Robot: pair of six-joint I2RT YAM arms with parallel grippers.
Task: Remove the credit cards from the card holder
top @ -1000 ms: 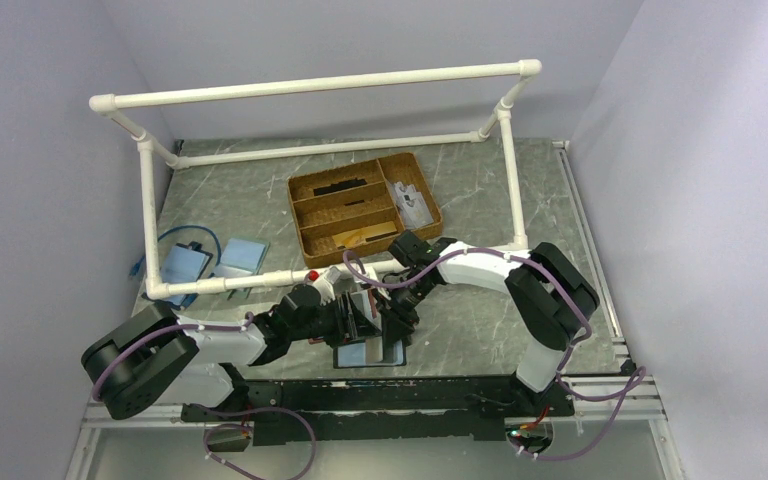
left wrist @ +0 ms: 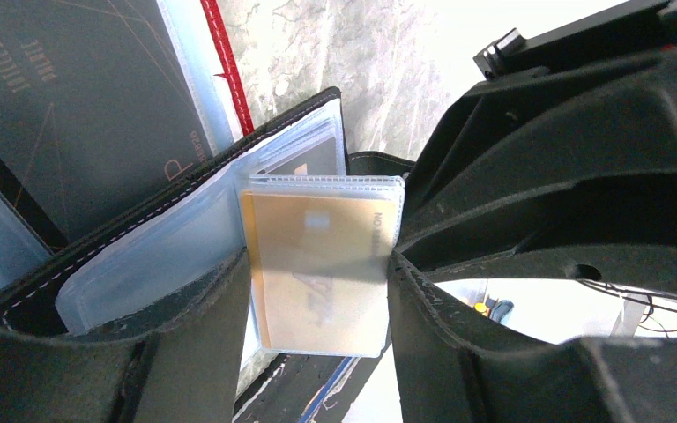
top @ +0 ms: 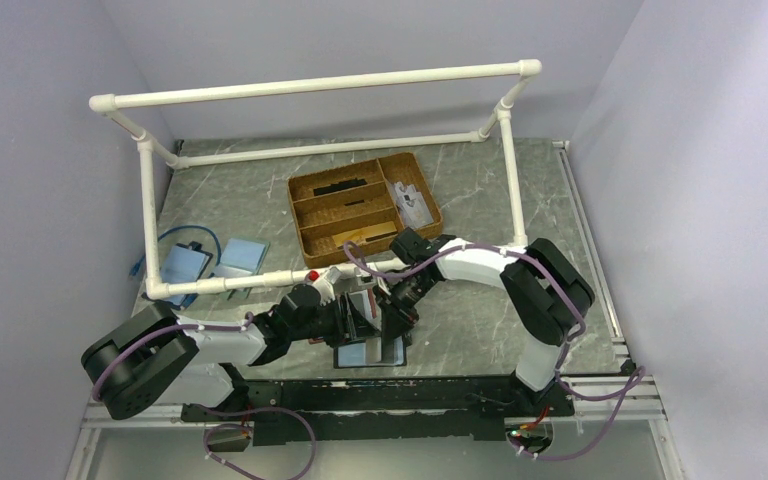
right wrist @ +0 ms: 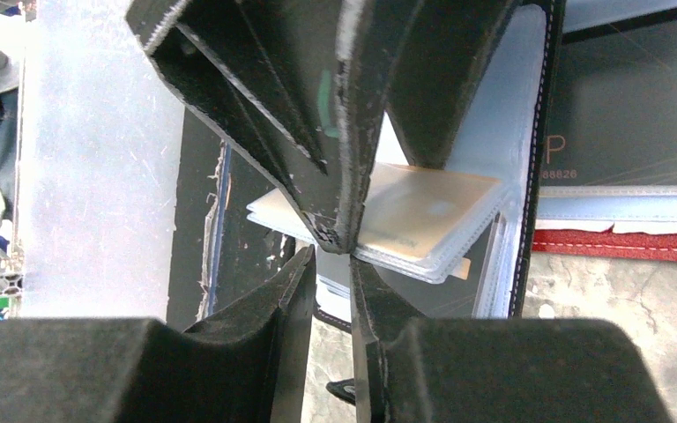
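The card holder (top: 368, 355) lies open at the front middle, under both grippers. Its clear sleeves (left wrist: 141, 247) and black cover edge show in both wrist views. My left gripper is shut on a sleeve with a beige card (left wrist: 317, 291), seen face-on between its fingers. My right gripper is shut at that same sleeve, fingertips at its lower edge, partly hidden behind the left gripper's black body (right wrist: 264, 97). What exactly the right fingertips pinch is hard to tell.
A wicker organizer (top: 345, 208) stands behind the white pipe frame (top: 310, 88). Two blue holders (top: 240, 256) lie at the left. The table right of the arms is bare.
My right arm has shifted very slightly left and upward in the top view. My left arm looks unchanged.
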